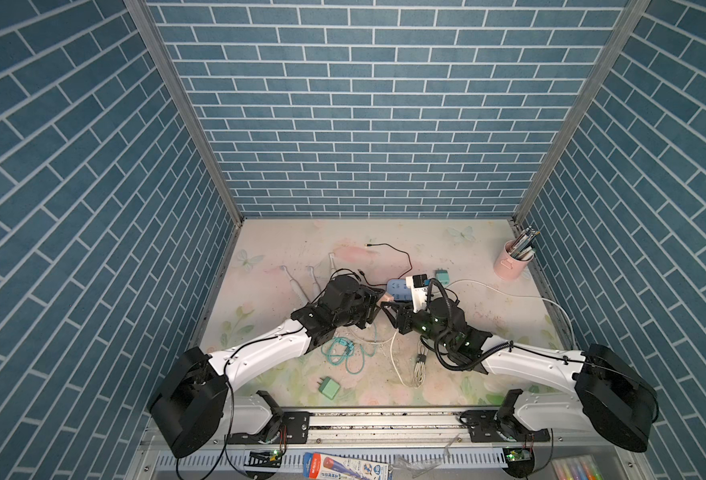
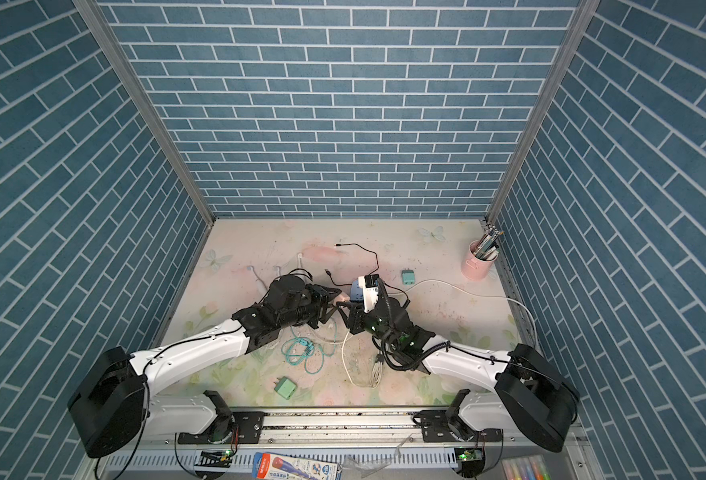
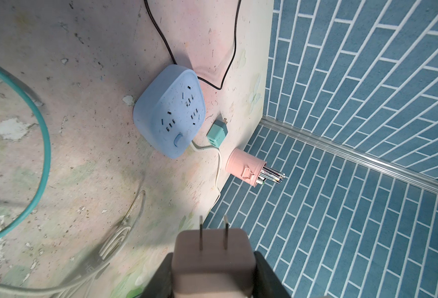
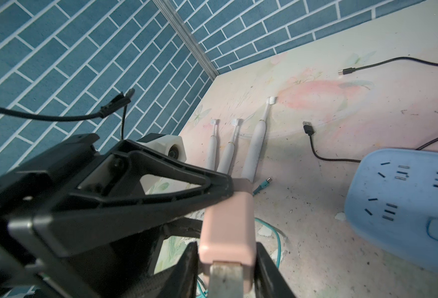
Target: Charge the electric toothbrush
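A pink charger block [image 3: 213, 268] sits in my left gripper, shut on its sides, with its two metal prongs pointing out. In the right wrist view the same pink block [image 4: 227, 226] shows its other end, where a white cable plug [image 4: 226, 280] meets it; how deep the plug sits cannot be told. My right gripper surrounds that plug with its fingers apart and a gap on either side. The blue power socket [image 3: 171, 114] lies on the table beyond both grippers. Three white toothbrushes [image 4: 254, 149] lie at the left back.
A black cable [image 4: 328, 159] runs by the socket. Teal chargers lie at the back [image 1: 442, 276] and front left [image 1: 329, 388]. Coiled teal cable [image 1: 338, 349] and bundled white cable [image 1: 419, 372] lie in front. A pink pen cup [image 1: 513, 262] stands at the back right.
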